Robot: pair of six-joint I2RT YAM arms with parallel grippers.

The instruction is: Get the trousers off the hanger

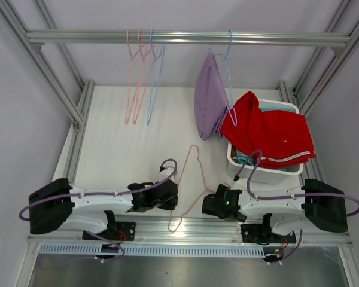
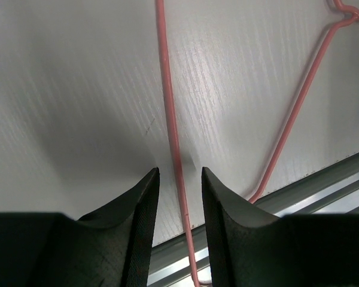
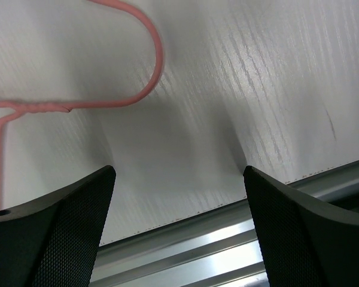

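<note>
Purple trousers (image 1: pixel 210 95) hang on a blue hanger (image 1: pixel 229 78) from the rail at right of centre. A pink hanger (image 1: pixel 201 168) lies flat on the white floor between my arms. My left gripper (image 1: pixel 171 197) is low over its long side; in the left wrist view its fingers (image 2: pixel 140 233) are part apart, with the pink wire (image 2: pixel 170 119) seen beyond the gap. My right gripper (image 1: pixel 215 202) stands open at the hanger's hook end (image 3: pixel 149 72), with bare floor between its fingers.
A white bin (image 1: pixel 263 176) heaped with red clothing (image 1: pixel 275 131) stands at the right. Several empty pink and blue hangers (image 1: pixel 131 89) hang from the rail (image 1: pixel 96 36) at the left. The left floor is clear.
</note>
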